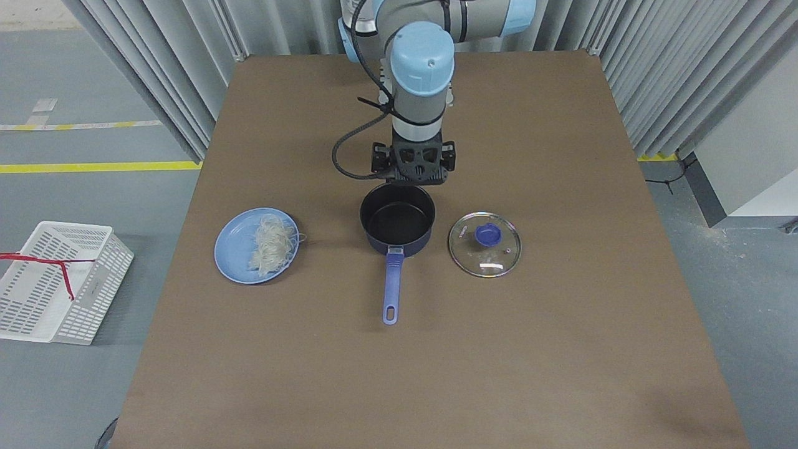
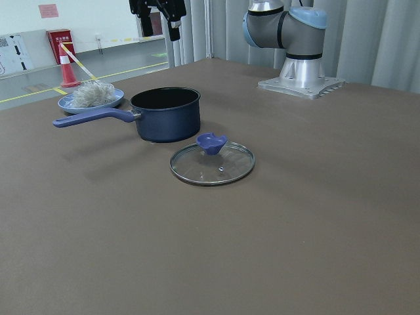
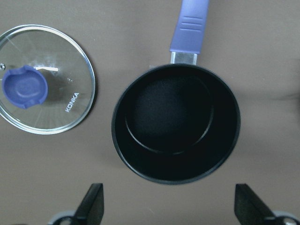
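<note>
A dark blue saucepan (image 1: 396, 217) with a blue handle stands mid-table. Its glass lid (image 1: 484, 254) with a blue knob lies flat beside it, on the right in the front view. On the other side a blue plate (image 1: 235, 247) holds white stringy noodles (image 1: 269, 246). My gripper (image 1: 411, 168) hangs high above the table, just beyond the pan. In the wrist view its two fingers stand wide apart at the bottom edge, open with nothing between them; the pan (image 3: 176, 126) is ahead of them, the lid (image 3: 61, 93) off to one side.
The brown tabletop (image 1: 426, 374) is clear in the foreground and round the items. The arm's base (image 2: 302, 85) stands at the back. A white basket (image 1: 90, 299) sits on the floor off the table; grey curtains hang behind.
</note>
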